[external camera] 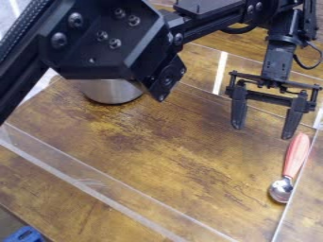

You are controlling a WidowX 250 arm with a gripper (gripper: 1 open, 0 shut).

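Note:
My gripper [263, 119] hangs open over the right side of the wooden table, its two fingers apart with nothing between them. Just below and right of it lies a scoop with a pink handle [297, 154] and a round metal head [281, 190], resting along a strip of tape.
A silver pot [109, 92] stands at the upper left, partly hidden under my arm. Tape lines cross the worn table [151, 156]. The centre and lower middle are clear. A blue object [23, 234] shows at the bottom-left corner.

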